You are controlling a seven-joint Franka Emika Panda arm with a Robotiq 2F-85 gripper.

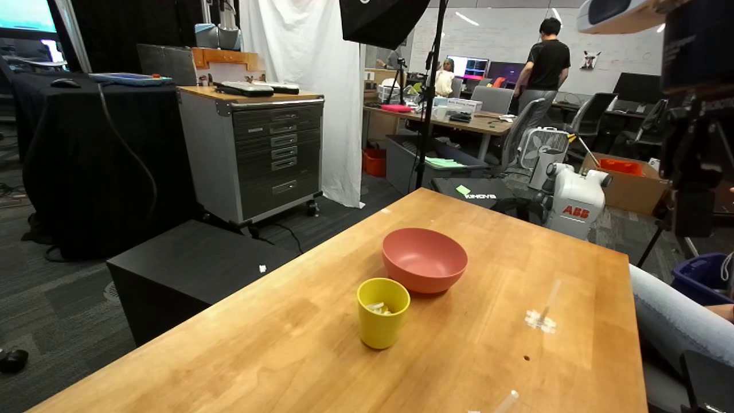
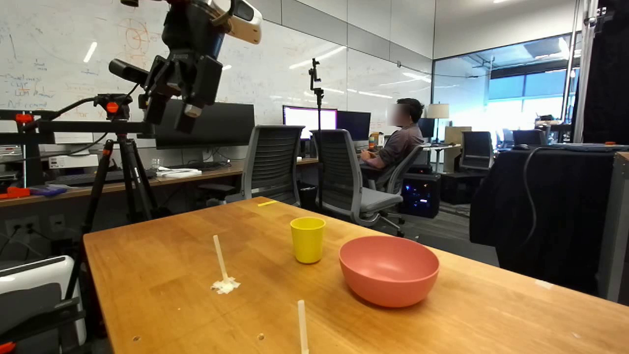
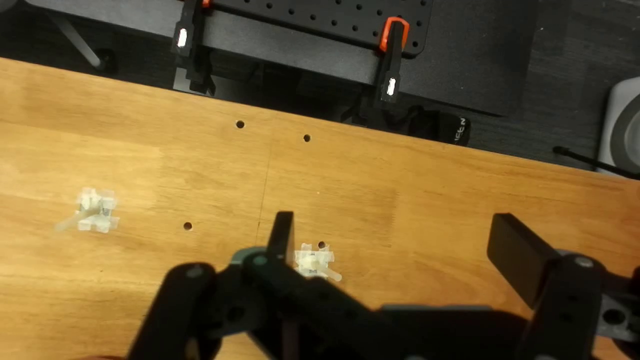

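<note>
A yellow cup stands upright on the wooden table, with small pale pieces inside it. Close to it sits a wide, coral-red bowl; its visible inside is bare. High over the table, well away from both, hangs my gripper. Its fingers are spread wide, and in the wrist view tabletop and a taped patch with a small translucent stick show between the black fingers. Neither the cup nor a clear part of the bowl appears in the wrist view.
Two thin translucent sticks rise from the tabletop: one stick in a taped patch, another stick nearer the camera. A black plate with clamps lies beyond the table edge. Much of the table is bare.
</note>
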